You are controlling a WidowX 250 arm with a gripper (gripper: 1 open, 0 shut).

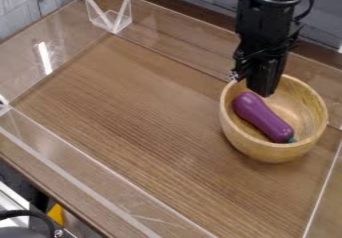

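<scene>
My black gripper point(249, 70) hangs over the back left rim of a light wooden bowl point(313, 126), its fingertips pointing down and looking shut, with nothing visible between them. In the bowl lies a purple eggplant point(261, 117) with a small green end toward the front right, below the gripper and apart from it.
The wooden table point(107, 122) is clear in the middle and left. A clear plastic V-shaped piece point(110, 14) stands at the back left. Dark cables and a yellow item lie beyond the table's lower left edge.
</scene>
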